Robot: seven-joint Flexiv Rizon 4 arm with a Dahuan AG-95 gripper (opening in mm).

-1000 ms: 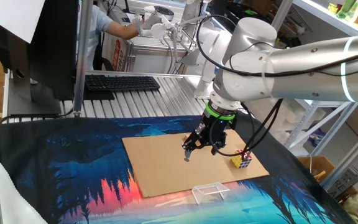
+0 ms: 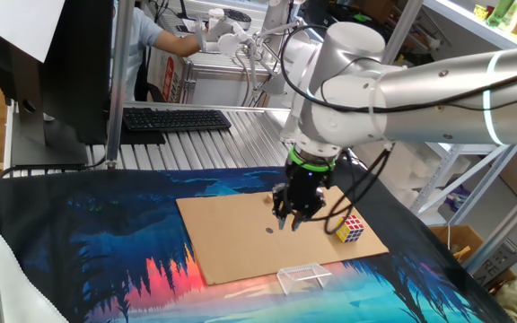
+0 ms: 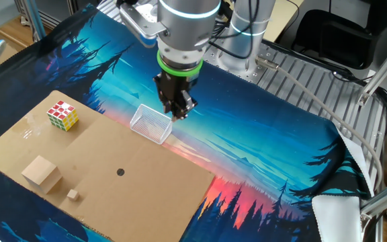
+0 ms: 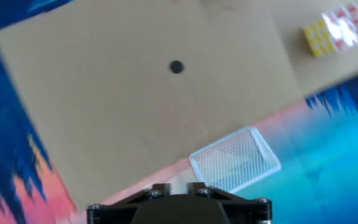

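My gripper [image 2: 289,224] hangs above the cardboard sheet, pointing down, its two fingertips a short way apart. In the wrist view a narrow gap shows between the fingers, and no object can be made out in it. A white mesh basket [image 4: 236,160] lies just ahead and to the right there, at the cardboard's edge. The Rubik's cube [image 3: 62,115] sits on the cardboard [image 3: 106,144], well away from the gripper. A wooden block [image 3: 41,173] and a small wooden cube [image 3: 73,195] rest near the opposite edge. One dark round spot [image 4: 176,66] marks the cardboard.
A patterned cloth [image 3: 247,148] covers the table around the cardboard. Black cables loop beside the gripper. A keyboard [image 2: 176,119] and a monitor [image 2: 48,81] stand beyond the cloth. Much of the cardboard's middle is bare.
Over the last second the gripper's fingertips have come nearer each other in the exterior view, and the wrist has shifted slightly left. The cube, basket and cardboard have stayed put.
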